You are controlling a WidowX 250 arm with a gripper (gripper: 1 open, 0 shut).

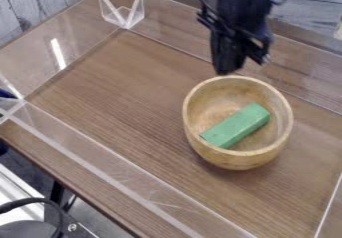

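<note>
A round wooden bowl [209,138] stands on the right half of the wooden table, with a green block [238,128] lying inside it, tilted diagonally. My black gripper [238,20] is above and behind the bowl near the top of the view, clear of it. Its fingertips are blurred, and I cannot see anything held between them.
A clear plastic piece [123,10] stands at the back left. Black cables lie at the lower left corner. The middle and front of the table are bare.
</note>
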